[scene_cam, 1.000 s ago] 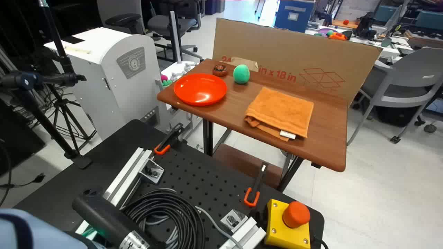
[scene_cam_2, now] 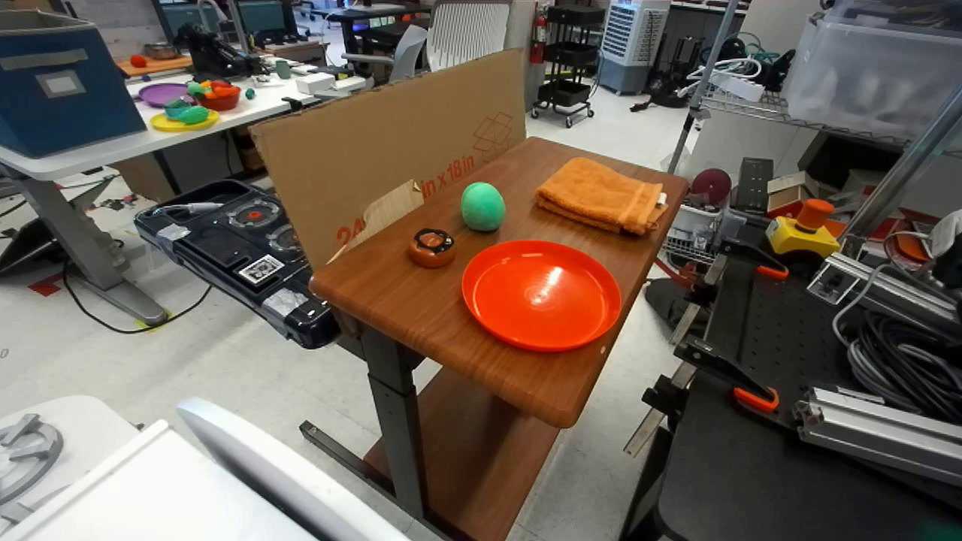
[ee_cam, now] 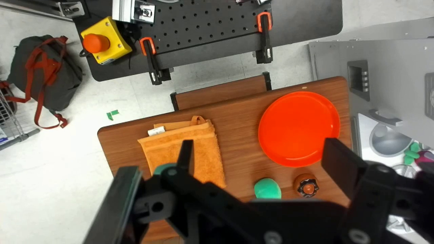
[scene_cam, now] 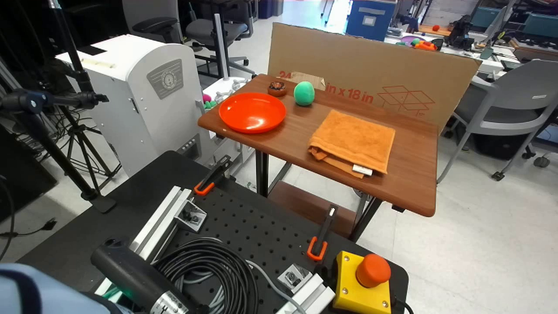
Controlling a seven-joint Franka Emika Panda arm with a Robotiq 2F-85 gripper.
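An orange towel (scene_cam: 355, 138) lies folded on the brown table (scene_cam: 413, 183), its white tag towards the front edge. The red plate (scene_cam_2: 541, 296) rests empty near the table's other end. Between plate and towel, nearer the cardboard, stands a green rounded object (scene_cam_2: 482, 207); beside it is a small brown donut-like thing (scene_cam_2: 433, 247). In the wrist view my gripper looks down from above with its fingers wide apart. It is open, and nothing is held between them. Its body hides part of the towel and the table's far side. Neither exterior view shows the fingers.
A cardboard sheet (scene_cam: 361, 73) stands along the table's far side. The black pegboard bench (scene_cam: 235, 220) carries clamps, coiled cable (scene_cam: 209, 272) and a yellow box with a red button (scene_cam: 361, 282). A gap separates bench and table. Bare tabletop lies between towel and plate.
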